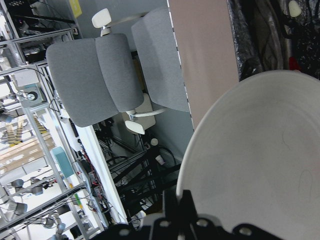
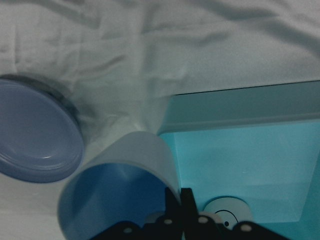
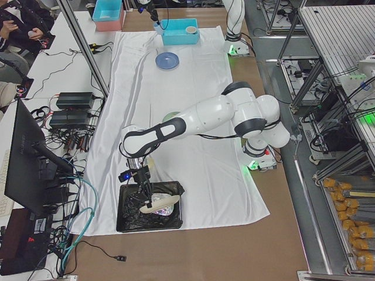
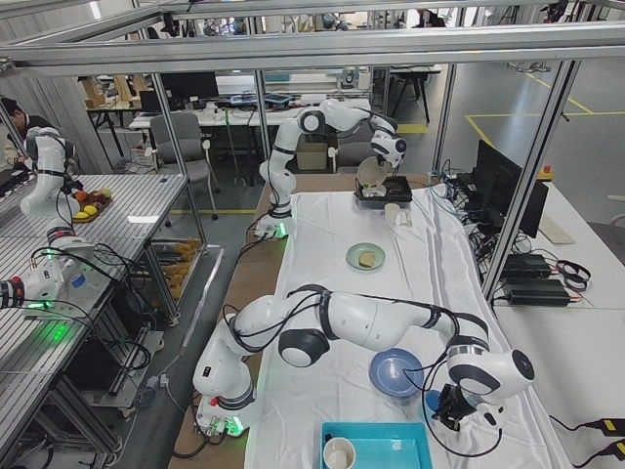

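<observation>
A cream plate [image 1: 255,150] is held upright over the black lined bin [image 3: 126,216] by my left gripper, shut on its rim. My right gripper is shut on the rim of a blue cup [image 2: 100,200], tilted beside the cyan bin [image 4: 415,430], which holds a pale cup [image 4: 339,451]. A blue plate [image 4: 395,371] lies next to that bin. A green plate with a yellowish piece on it [image 4: 356,262] rests mid-table.
Much of the white cloth [image 3: 193,82] is clear. A monitor, cables and electronics [image 3: 70,117] line one side; metal frame posts stand along both edges.
</observation>
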